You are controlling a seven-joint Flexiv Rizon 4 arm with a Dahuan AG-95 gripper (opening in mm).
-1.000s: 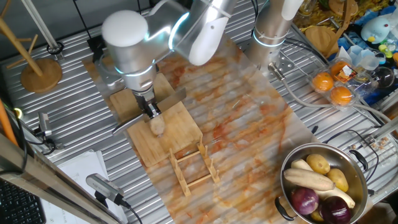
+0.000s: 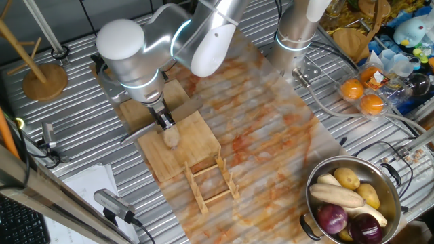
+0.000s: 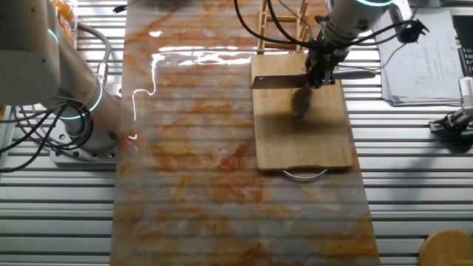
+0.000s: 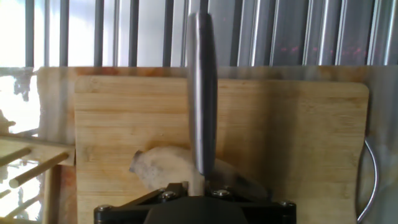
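A metal knife, its blade [image 2: 188, 107] and handle [image 2: 137, 131] pointing opposite ways, is pinched in my gripper [image 2: 163, 122], which is shut on it. In the wrist view the silvery handle [image 4: 203, 93] reaches up and away from the fingers [image 4: 221, 194]. Seen from the second exterior view, the broad blade [image 3: 277, 82] crosses above the wooden cutting board [image 3: 303, 144]. An oblong brownish vegetable [image 4: 165, 167] rests on the board below the knife, partly hidden by the gripper. Whether the blade touches the vegetable I cannot tell.
A wooden rack [image 2: 210, 184] stands against the board's edge. A steel pot [image 2: 315, 177] with potatoes, purple onions and long pale vegetables sits at the front right. My arm's base [image 2: 296, 44] stands at the back. The marbled mat [image 2: 271, 122] between is clear.
My arm's wrist has swung to the left and tilted while the gripper stays near the same spot over the board. The knife's handle end has risen slightly; the vegetable has not moved.
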